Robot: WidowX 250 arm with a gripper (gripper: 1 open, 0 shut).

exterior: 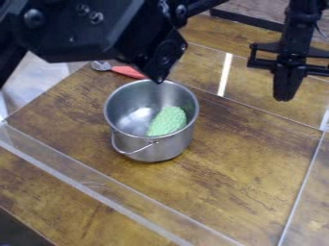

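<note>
A steel pot (134,135) with a wire handle stands on the wooden table. Inside it lies a pale green textured object (168,121). My gripper (286,88) is at the upper right, above and apart from the pot, shut with nothing visible between its fingers. A large dark arm part fills the top left and partly covers a red-handled utensil (126,70) behind the pot.
Clear strips and pale lines cross the table (244,173) at left and right. The wood to the right of and in front of the pot is bare.
</note>
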